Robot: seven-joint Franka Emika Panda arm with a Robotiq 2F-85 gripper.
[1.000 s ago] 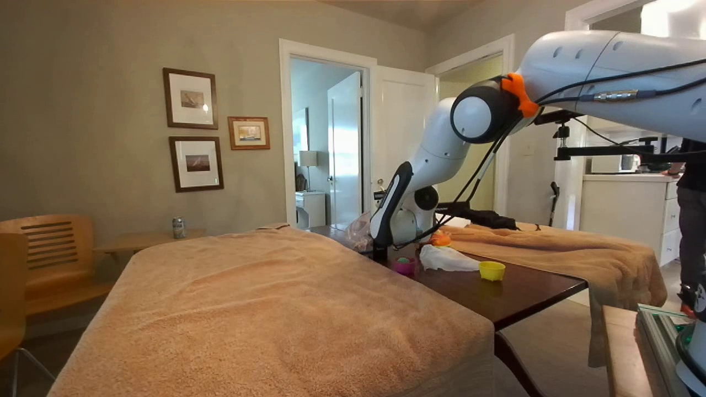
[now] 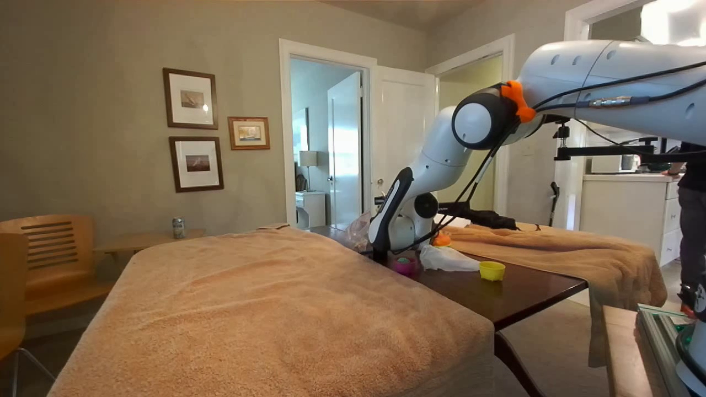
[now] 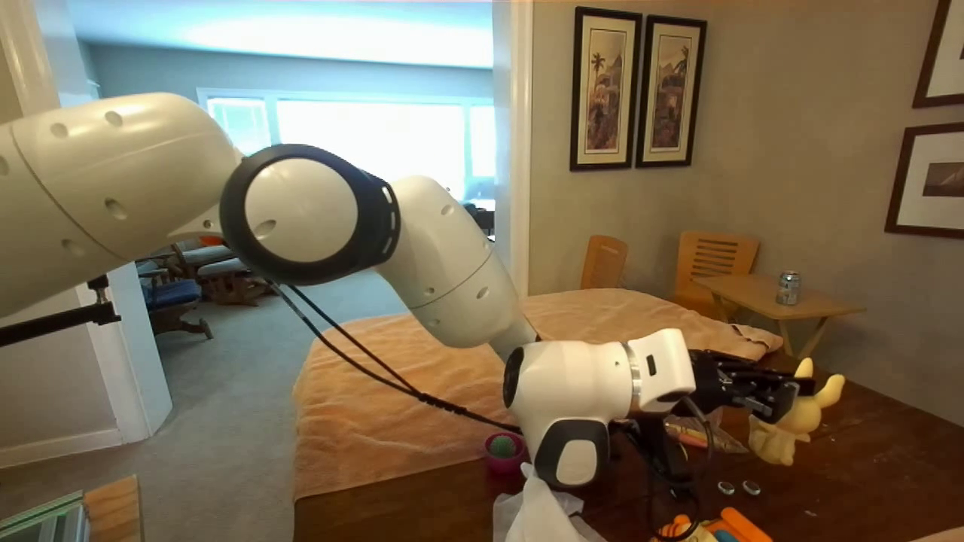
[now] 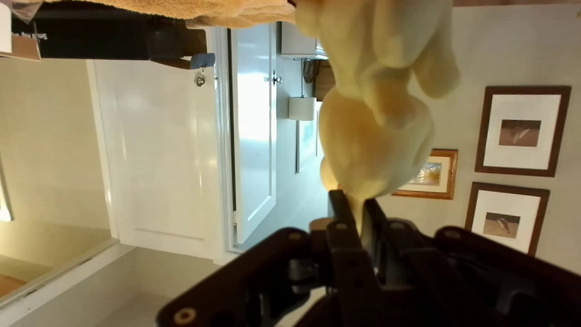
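Observation:
A pale yellow figurine [image 3: 779, 437] with two long ears shows at the right of exterior view 2, upright with its head tilted. My gripper [image 3: 798, 390] reaches it from the left, at ear height. Seen from the wrist, a narrow part of the figurine [image 4: 376, 144], apparently an ear, is pinched between the black fingertips. Whether its base touches the table cannot be told. In exterior view 1 the arm hides both gripper and figurine.
On the dark table [image 2: 523, 291] are a yellow cup [image 2: 491, 271], a pink pot [image 3: 504, 452] with a green ball-like top, white plastic [image 3: 535, 515] and orange toys [image 3: 736, 524]. Two small shiny discs [image 3: 739, 488] lie near the figurine. A towel-covered surface [image 2: 284, 304] borders the table.
The arm has sunk slightly, with its wrist a little lower and farther left in exterior view 1. Objects on the table look unmoved.

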